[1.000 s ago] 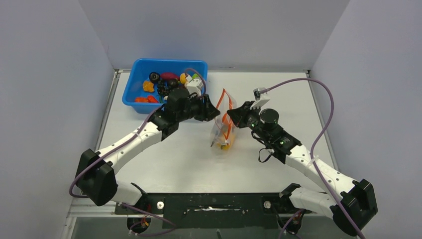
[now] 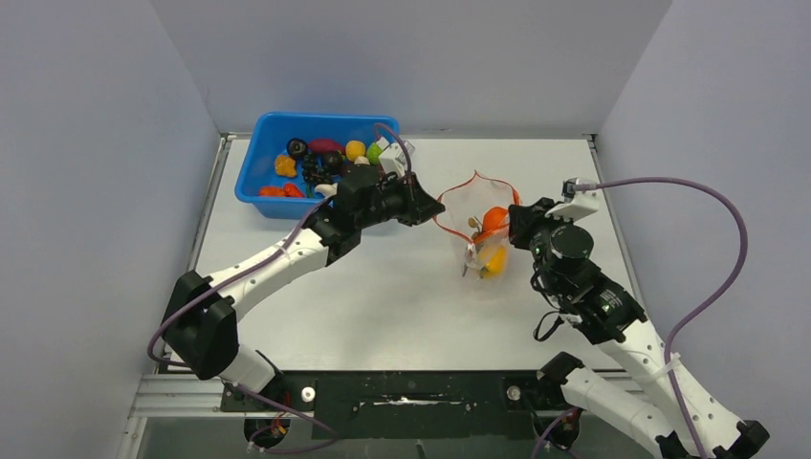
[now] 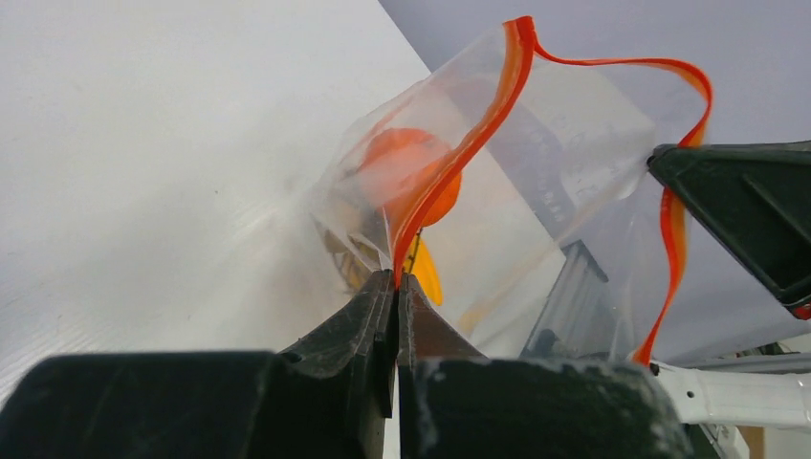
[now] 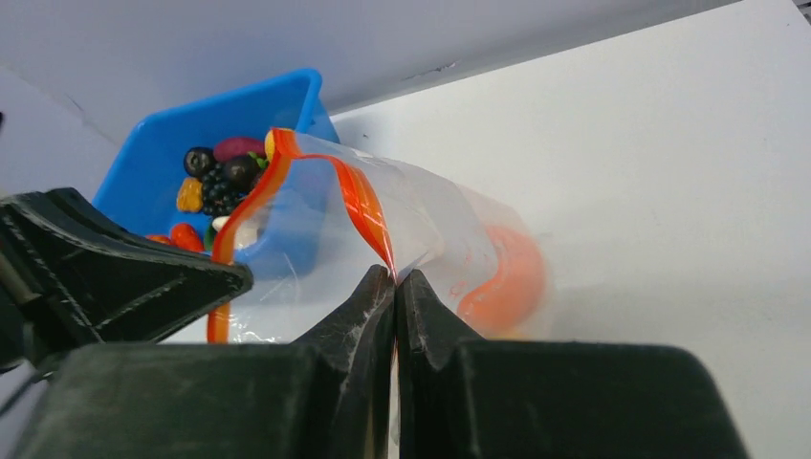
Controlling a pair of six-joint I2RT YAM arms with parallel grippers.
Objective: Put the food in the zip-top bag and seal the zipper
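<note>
A clear zip top bag (image 2: 462, 202) with an orange-red zipper hangs between my two grippers, its mouth spread wide. My left gripper is shut on one side of the zipper edge. On the opposite edge, my right gripper is shut, with the bag's film running between its fingertips. Inside the bag lie an orange round food piece (image 2: 494, 219) and a yellow one (image 2: 493, 260). In the left wrist view the orange piece (image 3: 411, 172) shows through the film, the yellow piece (image 3: 424, 273) partly hidden below it.
A blue bin (image 2: 252, 163) of several toy fruits and vegetables stands at the back left, just behind my left gripper. The white table (image 2: 383, 316) is bare in front of the bag and at the back right.
My right gripper has moved right with its bag edge, and the left a little right. The left gripper's fingers have closed. The bag's mouth has widened, and its contents have shifted right.
</note>
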